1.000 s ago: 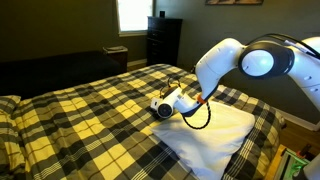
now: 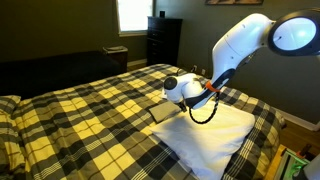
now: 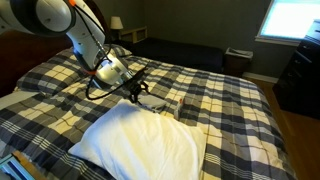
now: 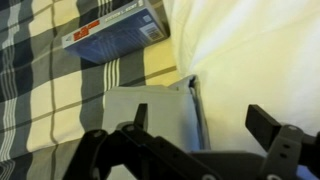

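Observation:
A flat grey item point(image 4: 165, 103), perhaps a folded cloth or a cover, lies on the plaid bedding below my gripper. The fingers stand wide apart, with one finger over the grey item and the other over the white cloth point(image 4: 245, 60). Nothing is held between them. From the second exterior view, the gripper point(image 3: 135, 97) is low beside the grey item point(image 3: 152, 101), at the far edge of the white cloth point(image 3: 140, 140). A blue box or book point(image 4: 115, 32) rests on the plaid near the grey item.
Plaid bedding point(image 2: 75, 130) spreads widely and lies clear on the left in the first exterior view. A lamp point(image 3: 116, 25) and a dark dresser point(image 2: 163, 40) stand farther back.
In the first exterior view, the arm's wrist has shifted right and turned, uncovering more of the grey item. The white cloth looks unmoved.

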